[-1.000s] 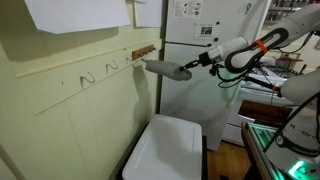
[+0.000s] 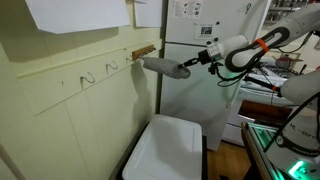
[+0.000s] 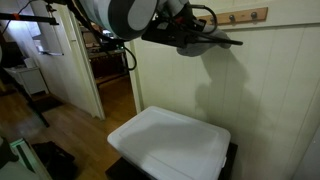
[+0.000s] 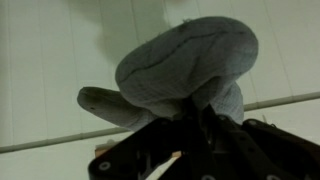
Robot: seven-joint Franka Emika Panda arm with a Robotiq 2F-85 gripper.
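A grey cloth oven mitt (image 2: 167, 68) is held up in the air beside the wall. My gripper is shut on it. In the wrist view the mitt (image 4: 190, 62) spreads out beyond the fingers, its thumb part pointing left, and the fingertips are mostly lost in dark cloth. A wooden peg rail (image 2: 143, 51) is fixed to the wall close to the mitt's far end. From the second exterior view, the mitt (image 3: 207, 44) shows just below and in front of the rail (image 3: 240, 17). Whether it touches a peg cannot be told.
A large white-lidded bin (image 2: 166, 150) stands on the floor below, along the wall. Metal hooks (image 2: 88, 77) line the wall to the left. Behind the arm is a white refrigerator (image 2: 188, 98). The air above the lid is free.
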